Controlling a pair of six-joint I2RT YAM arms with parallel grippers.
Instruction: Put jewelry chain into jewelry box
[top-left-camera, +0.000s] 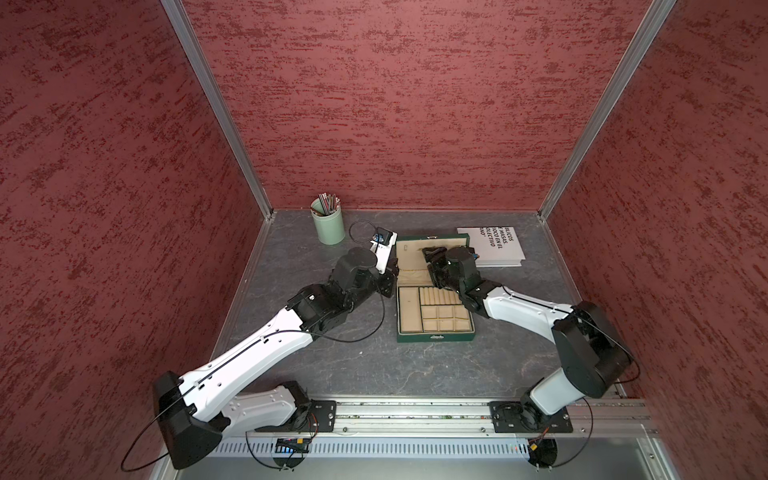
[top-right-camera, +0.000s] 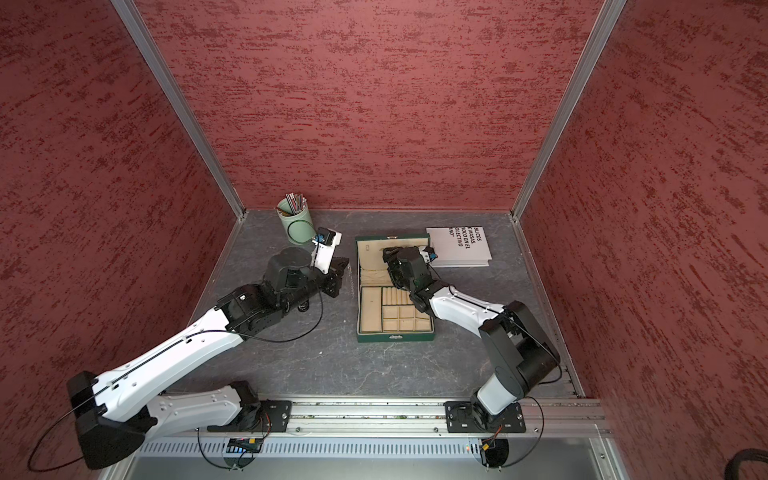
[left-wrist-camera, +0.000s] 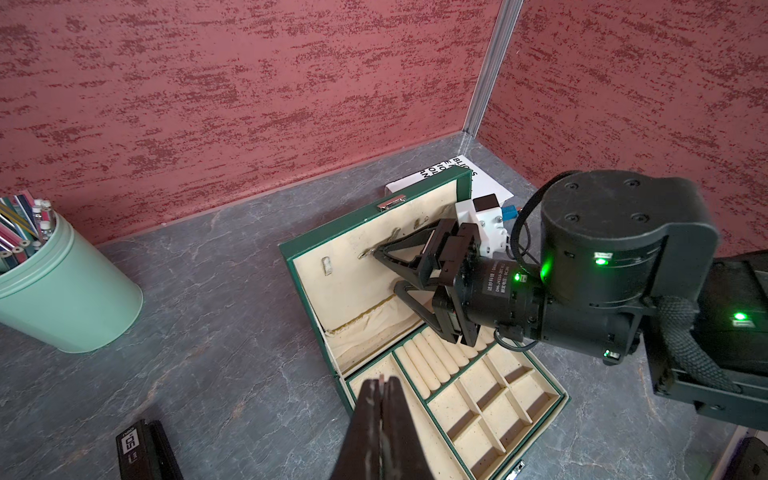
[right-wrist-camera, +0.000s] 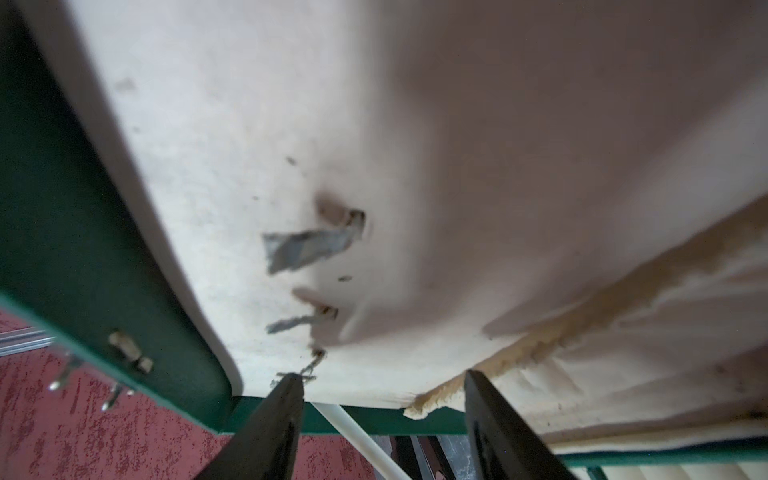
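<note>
The green jewelry box (top-left-camera: 436, 337) stands with its lid raised; its cream interior (left-wrist-camera: 332, 288) shows small metal hooks (right-wrist-camera: 304, 249) along the upper lining. In front of that lining my right gripper has its fingers (right-wrist-camera: 276, 424) spread apart, and no object shows between them. My left gripper is shut, just left of the box, its fingertips pressed together. A thin chain is hard to make out: a faint line (top-right-camera: 350, 280) shows below the left gripper in the top right view, but I cannot tell what it is.
A mint cup (top-left-camera: 329, 227) of pencils is at the back left. Behind the box to the right lies a white book (top-left-camera: 494, 246). A small black item (left-wrist-camera: 144, 452) rests on the table left of the box. The front of the table is clear.
</note>
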